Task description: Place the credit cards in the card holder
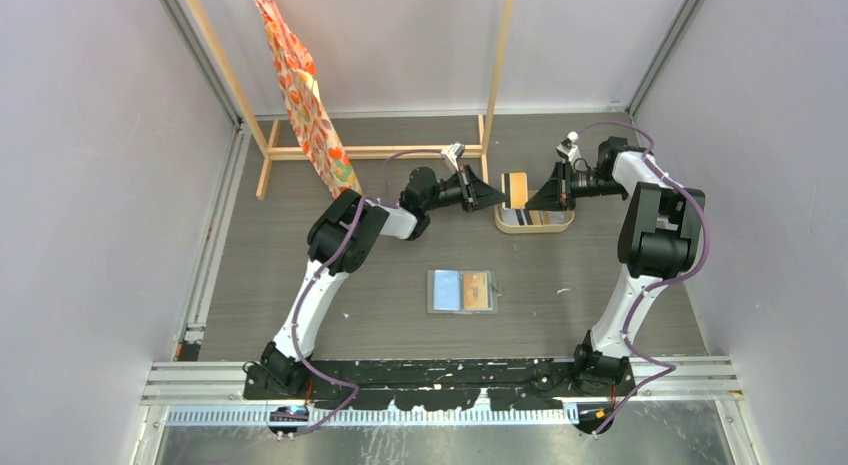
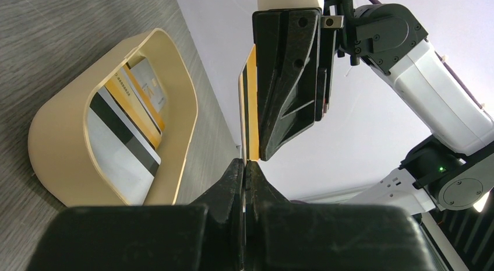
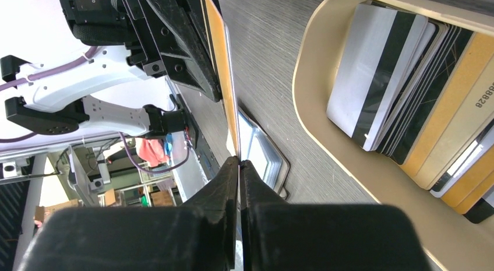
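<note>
An orange, black-striped card (image 1: 517, 190) (image 2: 250, 102) (image 3: 220, 61) is held flat between the two grippers, above the beige box (image 1: 532, 230) (image 2: 58, 137) (image 3: 309, 61) of mixed cards. My left gripper (image 1: 498, 197) is shut on the card's edge. My right gripper (image 1: 532, 199) touches its other edge; whether its fingers grip cannot be told. Toward the front lies the clear card holder (image 1: 461, 291) (image 3: 271, 160), showing a blue card on the left and a tan one on the right.
A wooden rack (image 1: 370, 152) with a patterned cloth (image 1: 305, 105) stands at the back left. The floor around the card holder is clear.
</note>
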